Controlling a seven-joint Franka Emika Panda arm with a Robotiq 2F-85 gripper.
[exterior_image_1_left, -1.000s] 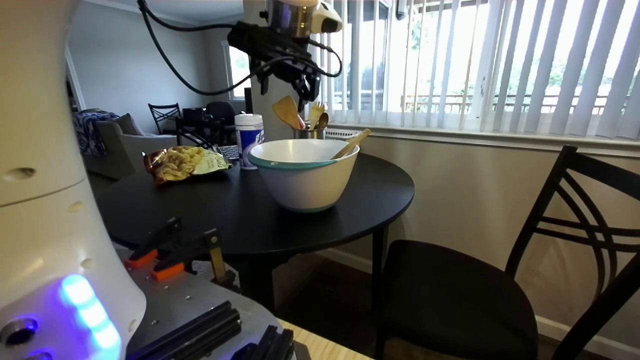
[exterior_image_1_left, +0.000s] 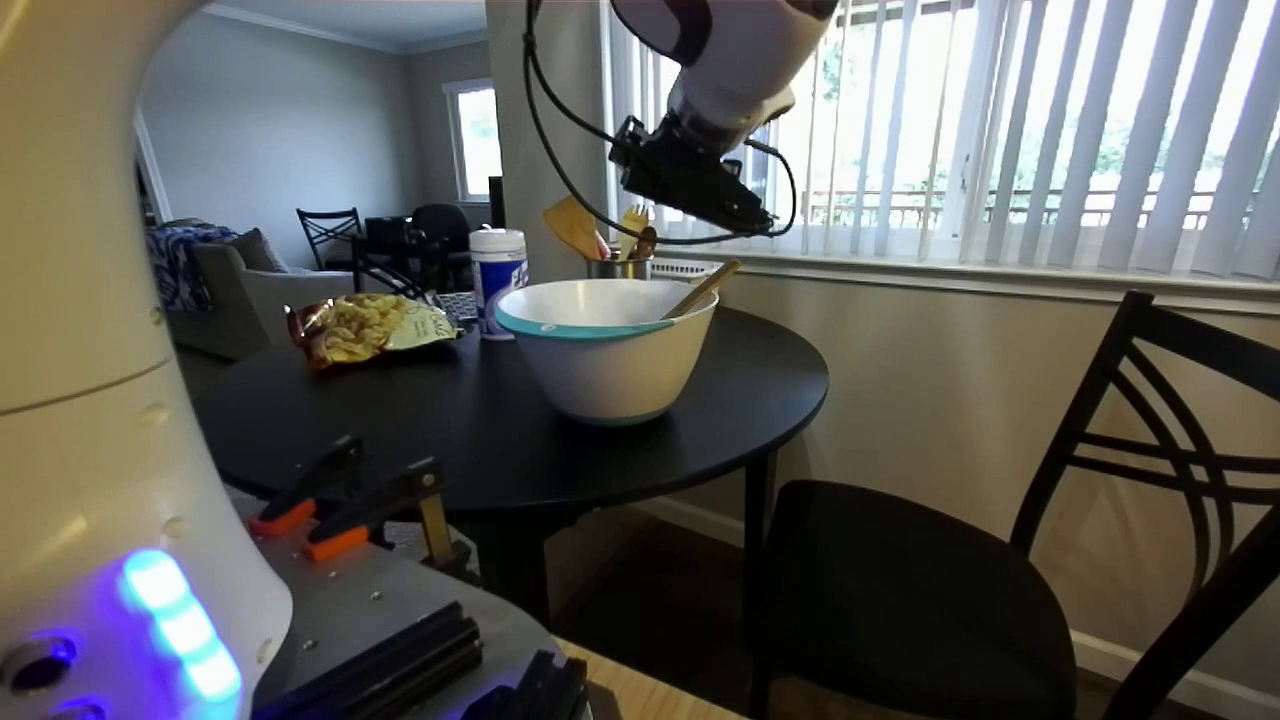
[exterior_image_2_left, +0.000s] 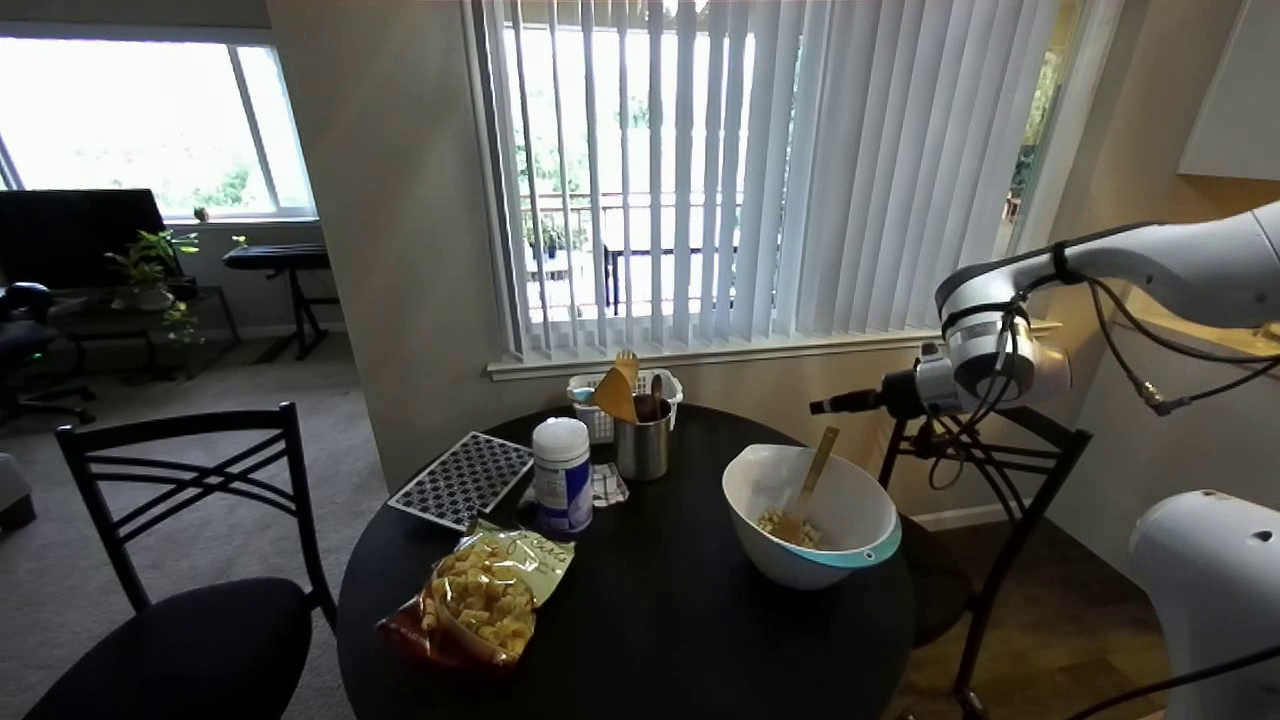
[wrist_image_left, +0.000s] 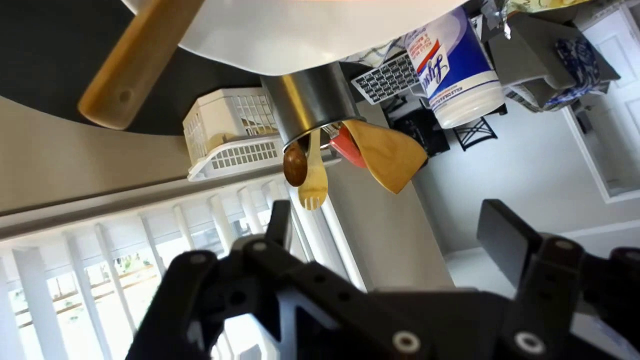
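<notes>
Open and empty, my gripper has its two black fingers spread wide apart in the wrist view. It hangs in the air above the rear of the table, its fingers (exterior_image_2_left: 830, 406) pointing left in exterior view 2, higher than the bowl. A white bowl (exterior_image_2_left: 758, 528) with a teal rim stands upright on the black table. Inside lie small pale pieces (exterior_image_2_left: 806, 532) and a wooden spoon (exterior_image_2_left: 818, 462), whose handle leans past the rim. A metal holder (wrist_image_left: 309, 96) carries several utensils, among them a wooden spatula (wrist_image_left: 387, 150). None of these touches my gripper.
A bag of snacks (exterior_image_2_left: 486, 600) lies at the table's left front, near a Lysol wipes canister (exterior_image_2_left: 563, 486). Behind are a patterned panel (exterior_image_2_left: 462, 480) and a white basket (exterior_image_2_left: 596, 418). The table (exterior_image_2_left: 648, 636) is clear at front centre. Blinds (exterior_image_2_left: 672, 180) hang behind.
In exterior view 1, my gripper has swung right, away from above the utensil holder, and turned from pointing down to pointing away from the camera. The bowl and other table items have stayed put.
</notes>
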